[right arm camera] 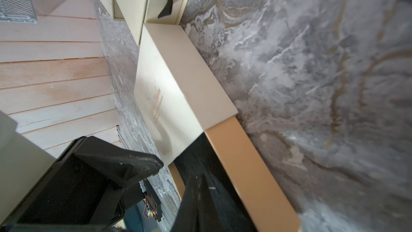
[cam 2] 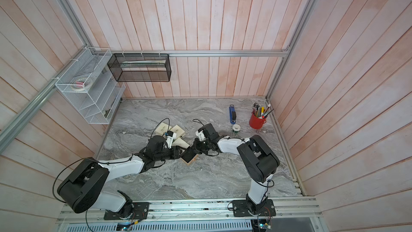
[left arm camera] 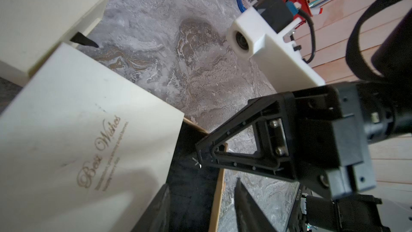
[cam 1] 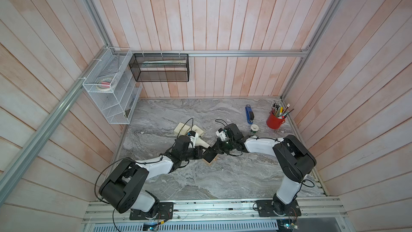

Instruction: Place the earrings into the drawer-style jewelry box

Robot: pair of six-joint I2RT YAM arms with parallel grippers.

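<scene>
A cream jewelry box [left arm camera: 128,146] lettered "Best Wishes" has its drawer [right arm camera: 253,176] pulled out, with black lining [right arm camera: 210,159] inside. In the left wrist view, a small silvery piece [left arm camera: 200,166], likely an earring, shows just by the right fingertips, over the lining; whether it is pinched or lying there, I cannot tell. My right gripper is shut, its tips low over the drawer. My left gripper has its fingers spread around the drawer's width, nothing visibly held. From the right wrist view, one left finger [right arm camera: 146,165] stands by the drawer's far side.
Two more cream boxes [cam 1: 180,128] lie just behind the lettered one. At the back right are a blue stapler [cam 1: 249,114], a small white roll [cam 1: 254,127] and a red pen cup [cam 1: 275,121]. The front of the marble table [cam 1: 231,180] is clear.
</scene>
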